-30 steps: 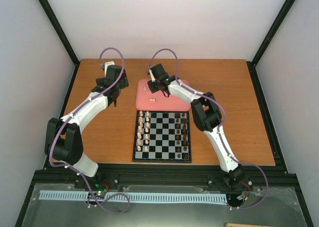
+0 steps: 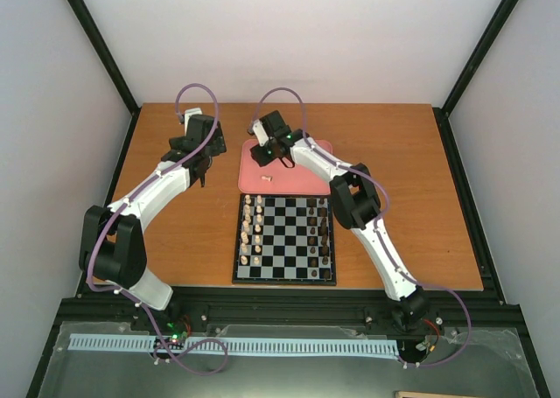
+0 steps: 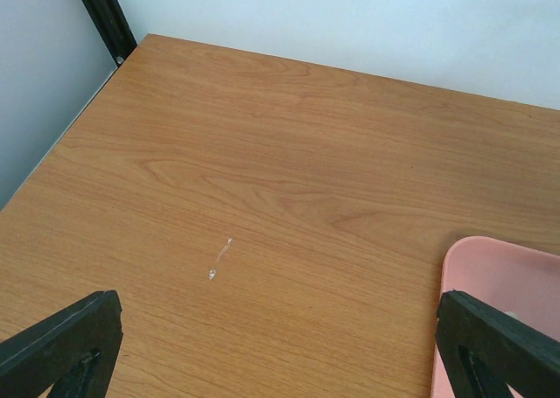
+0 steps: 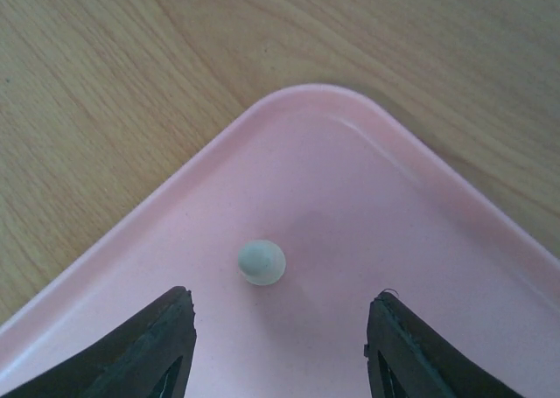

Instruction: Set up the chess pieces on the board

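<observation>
Over the far left part of the pink tray, my right gripper stands open. In the right wrist view, a small pale chess piece shows near the tray's corner, just beyond the gap between the fingers, touching neither. Another light piece lies on its side near the tray's front left. The chessboard carries light pieces along its left side and dark pieces along its right. My left gripper is open and empty, left of the tray.
Brown tabletop is clear on the right and at the far left. In the right wrist view the tray's raised rim runs close to the pale piece. A wall stands behind the table.
My right gripper has shifted left over the tray and now sits a little lower in the top view. The light piece lying on the tray has moved slightly. My left arm is still.
</observation>
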